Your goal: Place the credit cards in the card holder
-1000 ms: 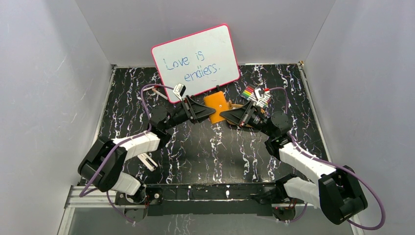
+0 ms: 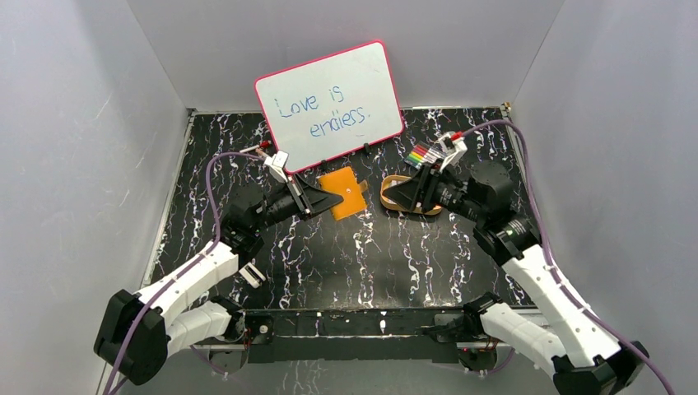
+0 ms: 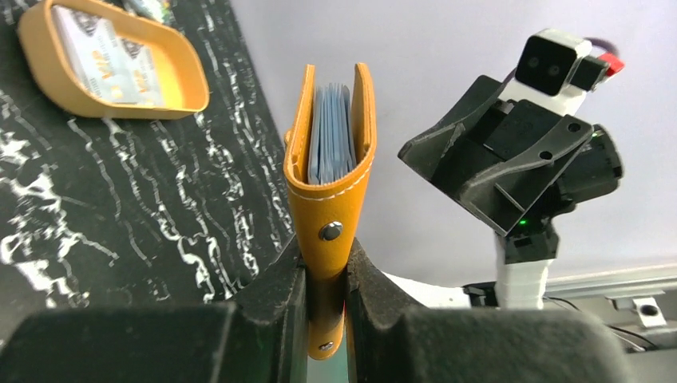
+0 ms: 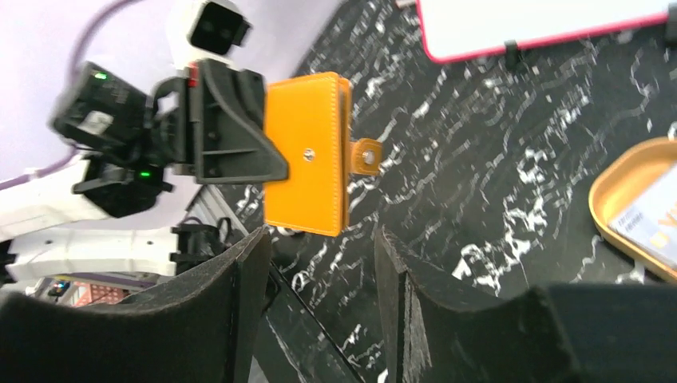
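The orange card holder (image 2: 344,192) is held above the table, its flap tab (image 4: 366,156) sticking out to the side. My left gripper is shut on its lower part, and the mouth faces away from the fingers. Inside the mouth show several thin translucent sleeves (image 3: 331,132); whether any carry a card I cannot tell. My right gripper is open, apart from the holder, with nothing between its fingers. Whitish cards (image 3: 108,60) lie in a tan tray (image 3: 48,56), seen in the left wrist view and at the right edge of the right wrist view.
A whiteboard (image 2: 329,103) with writing leans at the back. Coloured markers (image 2: 421,155) lie behind the tray. Pale sticks (image 2: 252,275) rest beside the left arm. The dark marbled table (image 2: 354,263) is clear in front.
The right gripper, which was at the card holder's edge, has drawn away to the right. My left gripper has carried the holder left, leaving a gap between the two.
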